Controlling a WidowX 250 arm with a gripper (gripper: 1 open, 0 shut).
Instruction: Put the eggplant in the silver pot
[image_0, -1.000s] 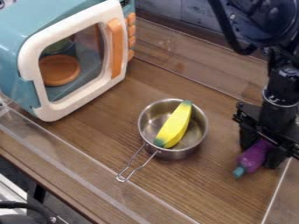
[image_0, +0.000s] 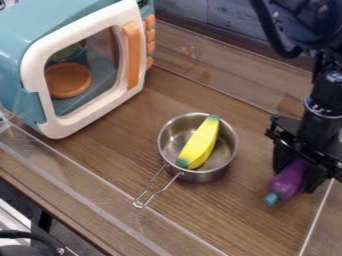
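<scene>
The purple eggplant (image_0: 286, 183) lies at the right of the table, its teal-green end pointing toward the front left. My black gripper (image_0: 298, 170) is low over it, fingers around its upper part. They hide that end, and whether they press on it cannot be made out. To the left stands the silver pot (image_0: 171, 134), its wire handle toward the front left. A yellow banana (image_0: 198, 144) with green tips rests inside the pot, leaning on its rim.
A blue and white toy microwave (image_0: 60, 125) with an orange handle stands closed at the back left. Bare wooden table (image_0: 221, 215) lies between the pot and the front edge.
The eggplant's teal-green end has shifted slightly, and the gripper around it has moved a little. Pot and banana are unmoved.
</scene>
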